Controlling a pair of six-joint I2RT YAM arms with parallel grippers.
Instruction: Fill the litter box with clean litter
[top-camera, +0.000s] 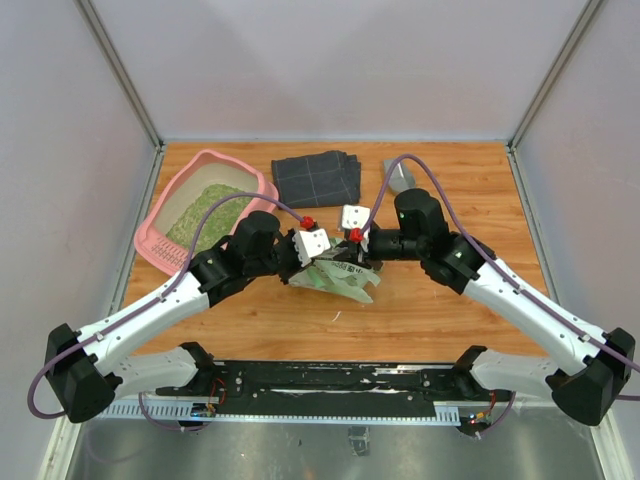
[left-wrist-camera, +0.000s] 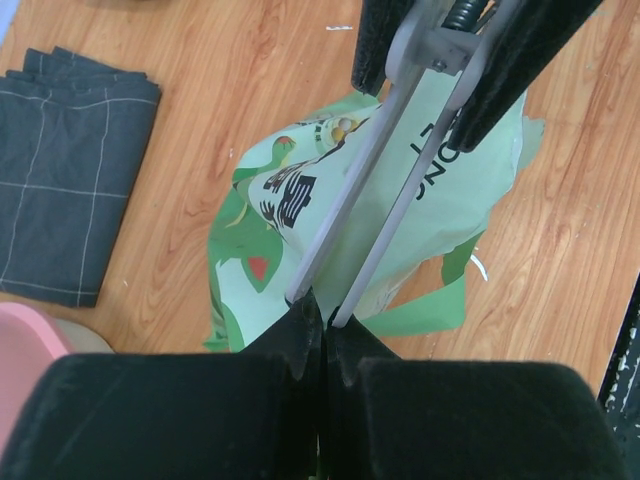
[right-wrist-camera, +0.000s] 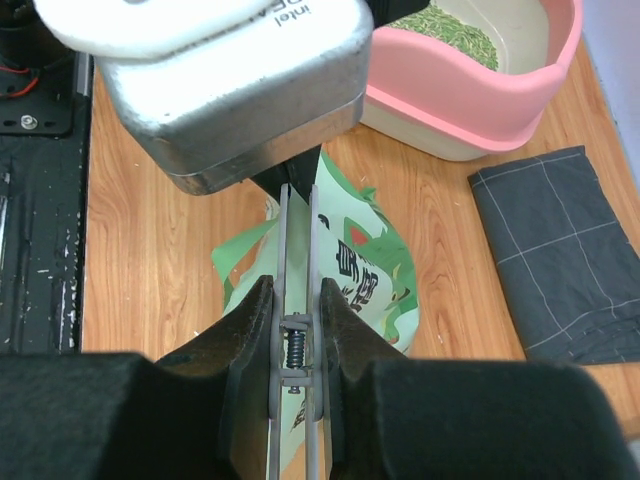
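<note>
The pink litter box (top-camera: 147, 240) at the left holds a bed of green litter (top-camera: 205, 212). In the middle of the table lies a light-green litter bag (top-camera: 340, 280), partly hidden by both grippers. My left gripper is shut at the bag's top, the thin film running in between its fingertips. A long grey clip with two bars and a spring (right-wrist-camera: 295, 350) is in my right gripper, which is shut on its sprung end. The bars lie on either side of the bag's top, slightly apart, their far ends beside my left fingertips.
A folded dark checked cloth (top-camera: 317, 180) lies at the back, right of the litter box. The grey scoop (top-camera: 400, 177) is beyond my right arm, partly covered. Bare wood shows at the front and right.
</note>
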